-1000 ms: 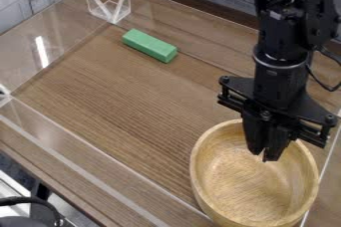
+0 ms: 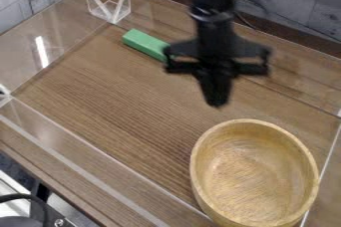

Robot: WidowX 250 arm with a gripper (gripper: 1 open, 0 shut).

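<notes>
My black gripper is motion-blurred above the middle of the wooden table, just right of a green block; whether it is open or shut I cannot tell. A large light wooden bowl sits at the bottom right, uncovered, with nothing visible in it.
A clear wire-like holder stands at the top left. The table's middle and left are otherwise bare. A rail runs along the back right edge, and black cables lie at the bottom left corner.
My gripper has moved up and to the left, away from over the bowl toward the green block. The bowl and block look unmoved.
</notes>
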